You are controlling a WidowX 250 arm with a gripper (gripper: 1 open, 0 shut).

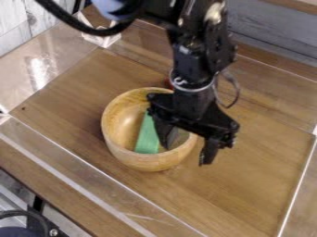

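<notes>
A wooden bowl (125, 139) sits left of centre on the table, with a green object (146, 137) inside it. My black gripper (188, 139) hangs over the bowl's right part, its fingers pointing down at and beside the right rim. The gripper covers that part of the bowl, so I cannot see whether anything is between its fingers or how far they are open.
The wooden table (247, 194) is clear at the right and front. A pale wall and panel stand at the upper left, and the table's back edge runs behind the arm. The red object behind the gripper is mostly hidden.
</notes>
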